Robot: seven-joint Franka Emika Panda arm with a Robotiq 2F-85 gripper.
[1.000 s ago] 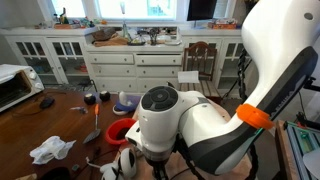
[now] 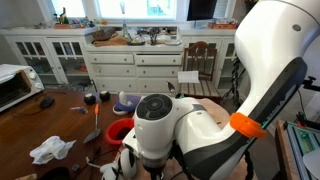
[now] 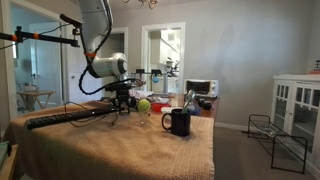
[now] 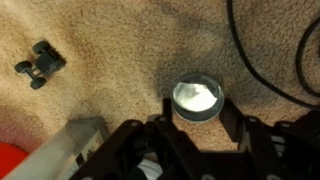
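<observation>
In the wrist view, a small round item with a pale, shiny top and dark rim (image 4: 198, 97) is held between my gripper's fingers above the tan cloth (image 4: 130, 55). My gripper has its dark fingers apart, one on each side of this item's near part. Each finger touches it. In exterior view 2 the gripper (image 3: 125, 101) is low over the cloth-covered table, too small to make out its fingers. My own arm hides the fingertips in exterior view 1.
Near the gripper lie a small black wheeled thing (image 4: 40, 64), a grey box-like object (image 4: 65, 150), a red item (image 4: 10, 158) and a black cable (image 4: 245, 60). A dark mug (image 3: 178, 122) and a yellow-green ball (image 3: 144, 104) are on the table. Cloth in front is clear.
The arm in exterior view 1 has shifted slightly to the left and down over the last second. The objects around it look unmoved.
</observation>
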